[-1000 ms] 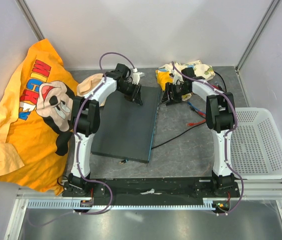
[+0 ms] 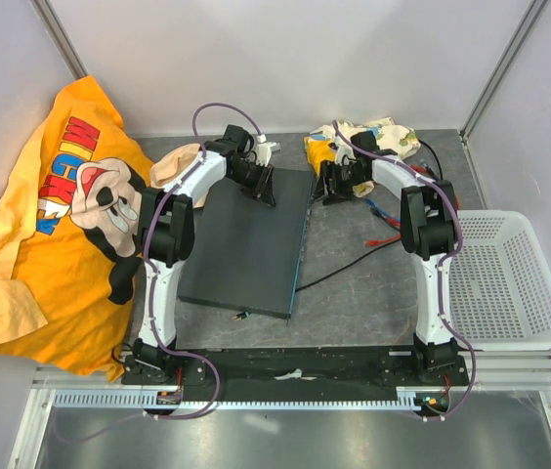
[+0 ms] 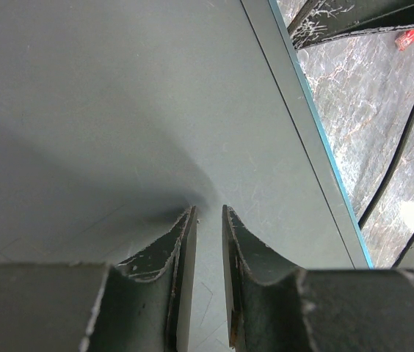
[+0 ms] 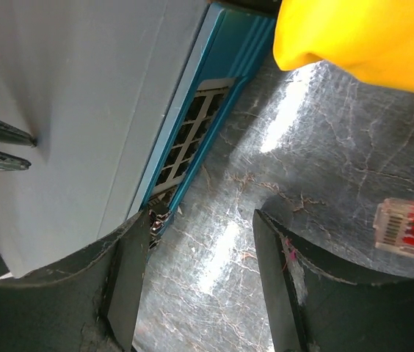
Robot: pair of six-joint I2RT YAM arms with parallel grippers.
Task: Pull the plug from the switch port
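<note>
The dark grey switch (image 2: 241,254) lies flat in the middle, its teal port side (image 4: 200,110) facing right with a row of ports. My left gripper hovers over or on the switch top near its far right part, fingers slightly apart with nothing seen between them. My right gripper is partly open beside the port side, its left finger close to the lower ports, where a small dark piece shows. Whether that piece is a plug is unclear. A red-tipped connector (image 4: 409,227) lies on the floor to the right.
An orange cartoon cloth (image 2: 61,225) covers the left side. A white basket (image 2: 505,278) stands at the right. Yellow and patterned cloths lie at the back. Black, red and blue cables run over the grey floor right of the switch.
The right arm has shifted very slightly near the switch's port side; otherwise nothing visible has changed.
</note>
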